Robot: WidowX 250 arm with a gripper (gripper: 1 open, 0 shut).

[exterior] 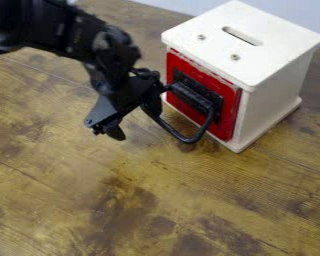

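Observation:
A white wooden box (267, 85) with a slot and screws on top stands at the upper right, its red front panel (227, 121) facing left. A black mechanism (195, 93) sits in the panel, with a curved black bar or cable running down and out from it. My black gripper (113, 113) is low over the wood-look surface, left of the box, angled downward; whether its fingers hold anything or how far apart they are is hard to tell.
The wood-look surface (83, 200) is clear to the left and in the foreground. A pale wall lies along the top edge behind the box.

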